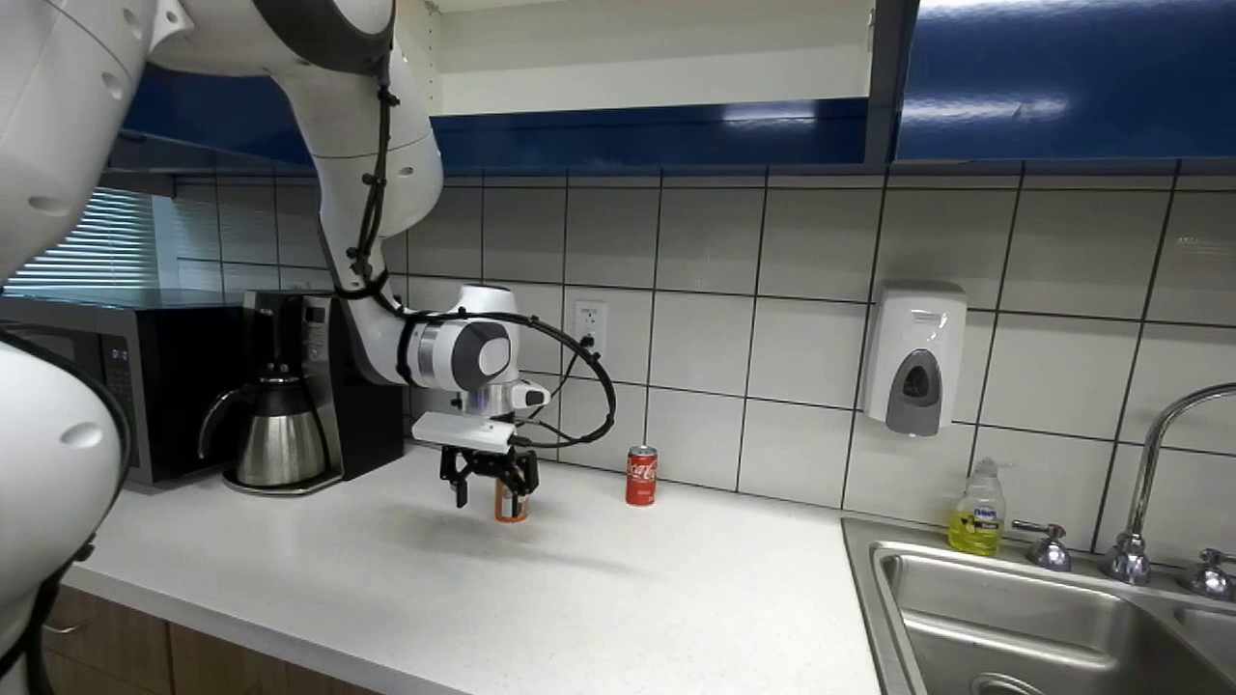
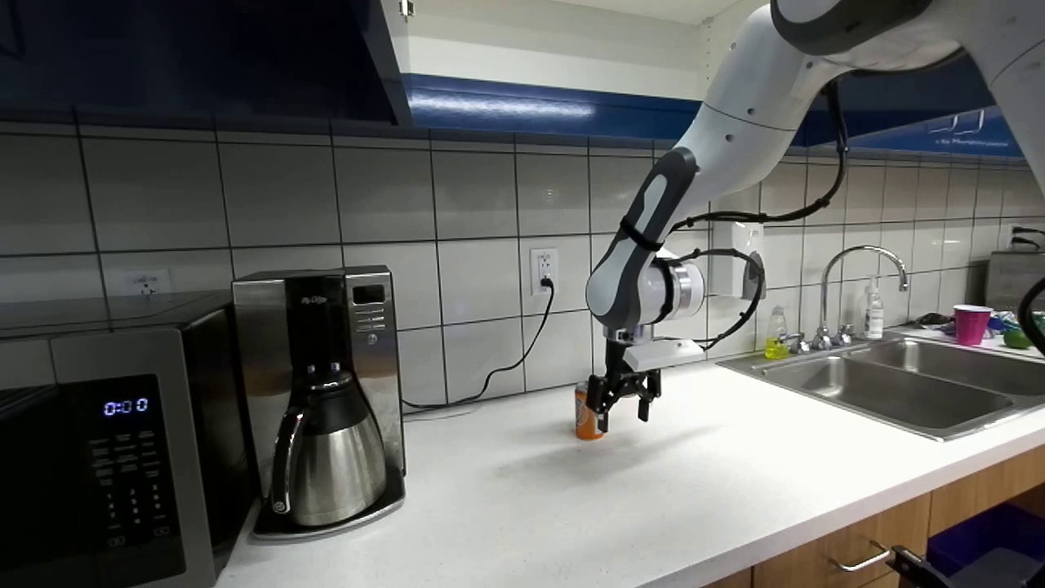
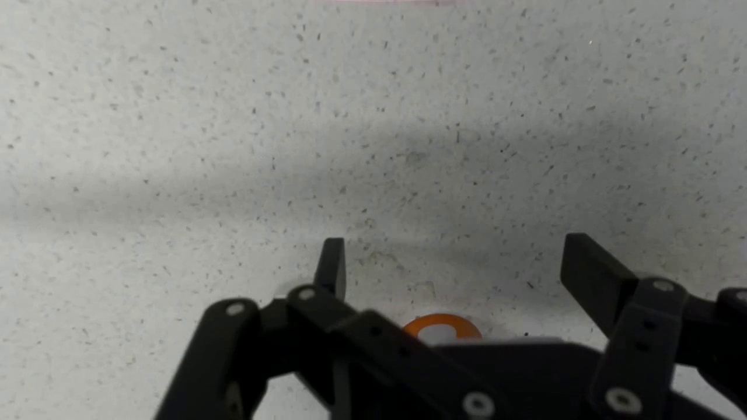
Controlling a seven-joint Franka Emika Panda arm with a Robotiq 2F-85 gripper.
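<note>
An orange can stands upright on the white counter, partly covered by the gripper in exterior view 1. My gripper hangs low at the can, fingers spread and not closed on it. From exterior view 2, the gripper is just right of the orange can, one finger overlapping its edge. The wrist view shows bare counter between the fingertips, and a small piece of the orange can peeks out behind the gripper's linkage. A red Coca-Cola can stands farther right, near the wall.
On the left are a coffee maker with its steel carafe and a microwave. The sink and a yellow soap bottle are at the right. An open cabinet hangs above. The counter's front is clear.
</note>
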